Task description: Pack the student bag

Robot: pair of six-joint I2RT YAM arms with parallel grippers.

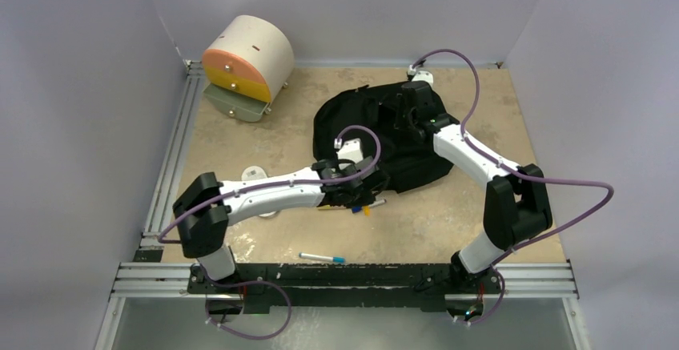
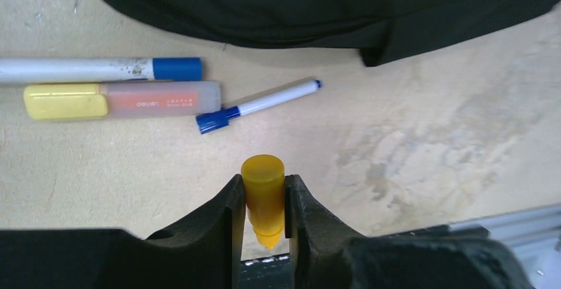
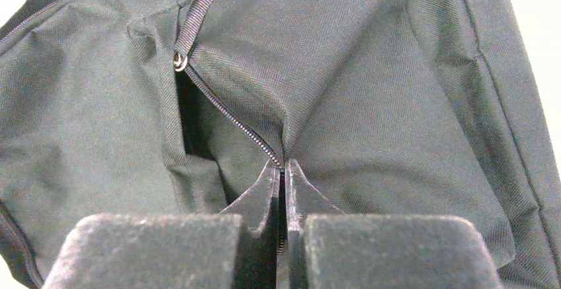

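Note:
The black bag [image 1: 344, 118] lies at the table's middle, its zipped opening parted in the right wrist view. My left gripper is shut on a short yellow pen [image 2: 263, 190], lifted clear of the table near the bag's front edge. Below it lie a white marker with a blue cap [image 2: 176, 69], a yellow highlighter [image 2: 162, 98] and a small blue-capped marker [image 2: 274, 100]. My right gripper is shut on the bag's zipper. Another marker [image 1: 320, 258] with a light blue cap lies near the table's front.
At the back left stands a rounded cabinet [image 1: 264, 50] with coloured drawers, the green one pulled out. A pale round object [image 1: 254, 173] is partly covered by my left arm. Table [image 1: 416, 230] strewn with markers stretches in front of the bag.

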